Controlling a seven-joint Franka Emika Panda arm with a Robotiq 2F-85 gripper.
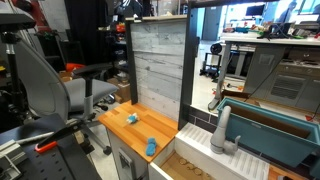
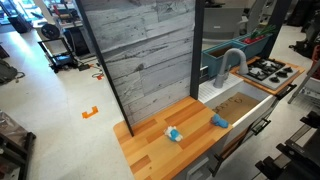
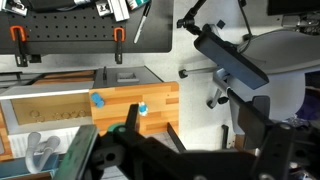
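A blue sponge-like block lies on the wooden counter, close to the sink. Farther along the same counter is a small blue-and-white item, too small to identify. Both the block and the blue-and-white item also appear in the wrist view. There my gripper stands open, its dark fingers spread apart at the bottom with nothing between them. It hangs away from the counter. I cannot make out the gripper in the exterior views.
A grey faucet rises behind the sink, with a stovetop beyond it. A tall grey plank panel backs the counter. At the right stands a teal bin. An office chair is off to one side.
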